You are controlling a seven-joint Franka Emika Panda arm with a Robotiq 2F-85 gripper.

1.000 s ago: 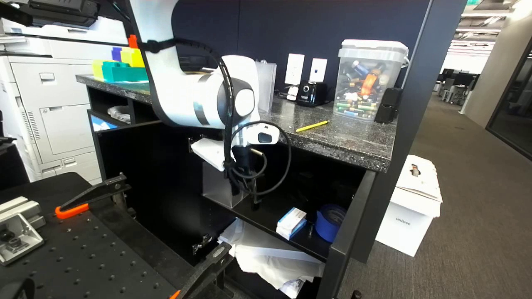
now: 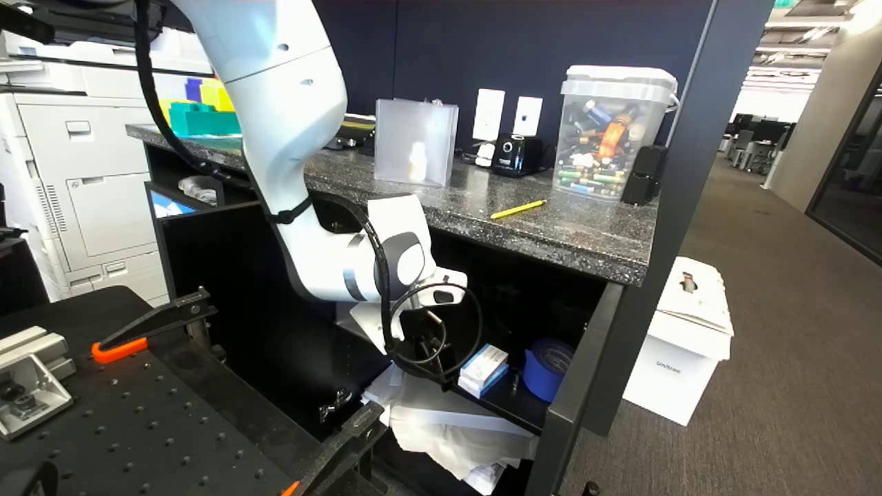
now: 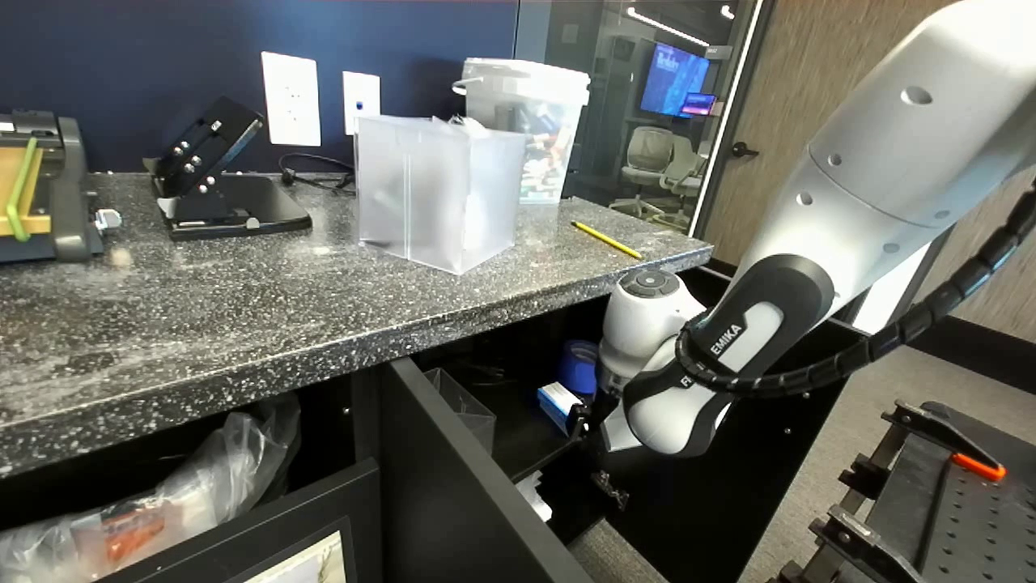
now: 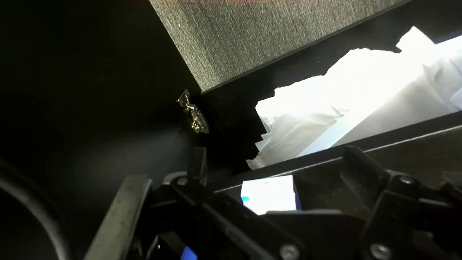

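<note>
My gripper reaches into the open cabinet under the counter, its two fingers spread wide apart. A small white-and-blue box [image 2: 484, 369] rests on the cabinet shelf. In the wrist view the box [image 4: 270, 194] appears in the gap between the fingers, partly hidden by the gripper's linkage; neither finger visibly touches it. From the second exterior side, the black gripper parts stand close beside the box [image 3: 559, 405]. A blue roll [image 2: 546, 372] lies on the same shelf, to the right of the box in the first exterior view.
Above is the speckled counter [image 3: 291, 330] with a yellow pencil [image 2: 518, 209], a frosted box [image 3: 427, 194] and a lidded tub [image 2: 612, 136]. Cabinet doors [image 2: 583, 388] stand open on both sides. White crumpled paper [image 4: 329, 99] fills the lower compartment. A clear bin [image 3: 461, 408] shares the shelf.
The arm has come down from counter height into the cabinet, and the hand has tilted. The gripper is now lower and nearer the box. The box and blue roll have not moved.
</note>
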